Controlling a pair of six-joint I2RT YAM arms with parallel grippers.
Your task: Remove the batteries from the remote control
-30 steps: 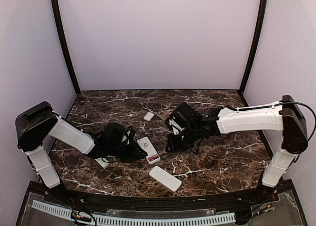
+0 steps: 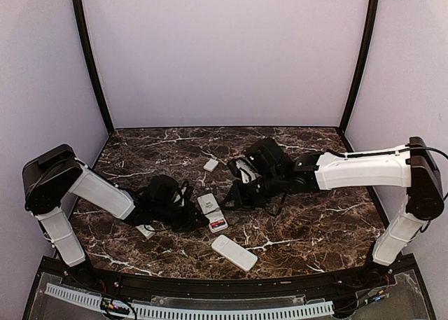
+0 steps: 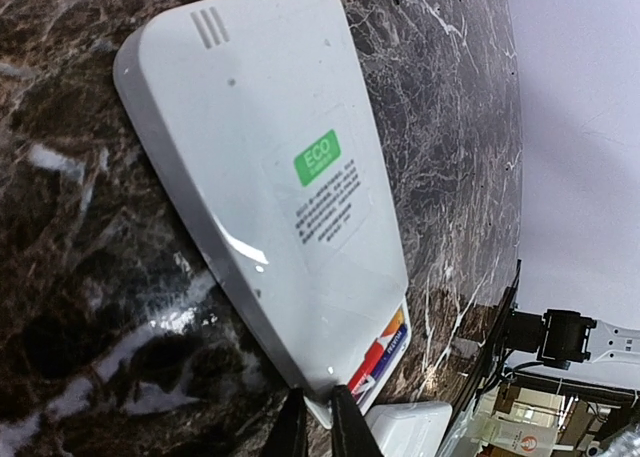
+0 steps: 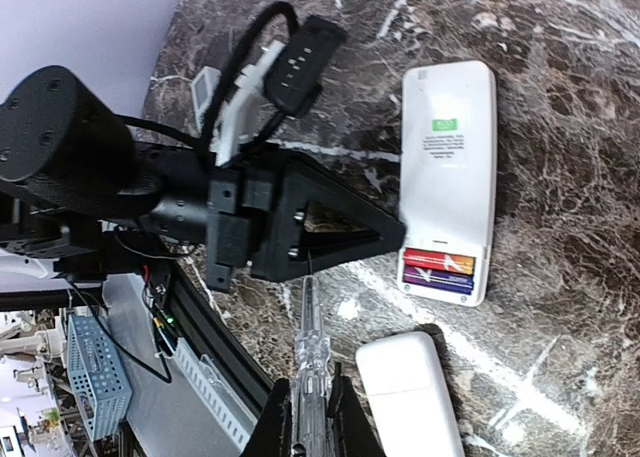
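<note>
The white remote (image 2: 208,205) lies back-up on the marble table, its battery bay exposed at the near end with batteries (image 4: 438,269) inside, red and dark blue. In the left wrist view my left gripper has its fingertips at the remote's lower edge beside the bay; how far apart they are is unclear. My right gripper (image 2: 236,197) is over the table right of the remote, shut on a slender clear-and-metal tool (image 4: 313,347), whose tip points toward the left gripper in the right wrist view.
A second white, flat object (image 2: 234,253) lies nearer the front edge. A small white piece (image 2: 211,164) sits farther back. Another pale item (image 2: 145,231) is partly under the left arm. The back and right of the table are mostly clear.
My right gripper has moved slightly back and left, rising a little in the top view. The left gripper and the remote have shifted only very slightly.
</note>
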